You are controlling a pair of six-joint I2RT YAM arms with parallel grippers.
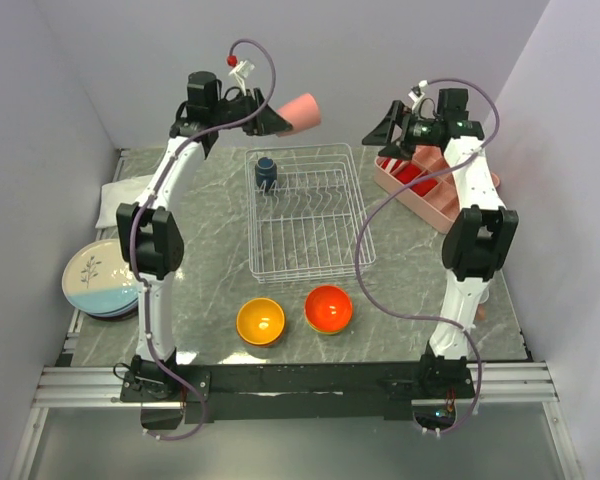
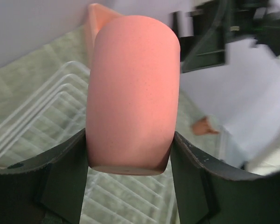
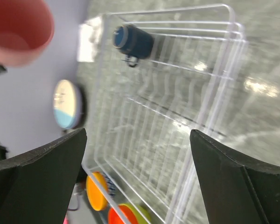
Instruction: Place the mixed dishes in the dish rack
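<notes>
A pink cup (image 1: 300, 112) is held up behind the rack in my left gripper (image 1: 272, 122), whose fingers are shut on it; it fills the middle of the left wrist view (image 2: 130, 93). My right gripper (image 1: 378, 140) is open and empty at the rack's back right, apart from the cup. The wire dish rack (image 1: 298, 272) stands in the middle, with a dark blue mug (image 1: 266, 172) at its back left. An orange-yellow bowl (image 1: 260, 320) and a red bowl (image 1: 328, 308) sit in front.
Stacked plates (image 1: 98, 276) lie at the left below a white cloth (image 1: 122, 200). A pink container (image 1: 430, 205) with red items is at the back right, partly under the right arm. Walls bound both sides.
</notes>
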